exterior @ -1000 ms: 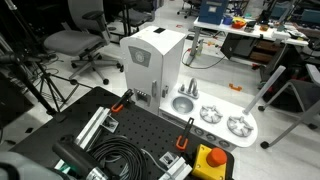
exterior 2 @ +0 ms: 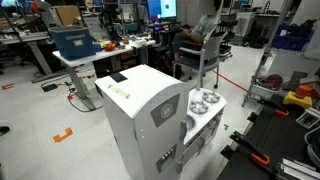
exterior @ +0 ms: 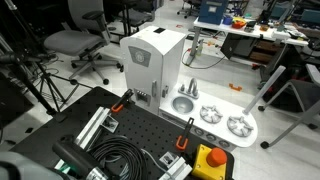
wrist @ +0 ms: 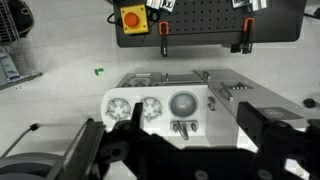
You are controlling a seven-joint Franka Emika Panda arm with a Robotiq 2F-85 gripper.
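Observation:
A white toy kitchen stands on the floor beside the black table. Its tall cabinet [exterior: 155,62] is at the left end in exterior view 1, with the door closed. Beside the cabinet a round sink [wrist: 183,104] with a faucet is set into the white counter, and two burners [exterior: 225,118] follow. Seen from above in the wrist view, my gripper is open over the counter, its two dark fingers wide apart. Nothing shows between them. Neither exterior view shows the gripper.
The black perforated table [exterior: 150,130] carries a coiled black cable [exterior: 120,157], orange-handled clamps [wrist: 164,33] along its edge and a yellow box with a red button [wrist: 132,19]. Chairs [exterior: 80,38] and a blue bin [exterior 2: 75,42] are farther off. Beyond the kitchen, pale floor is mostly clear.

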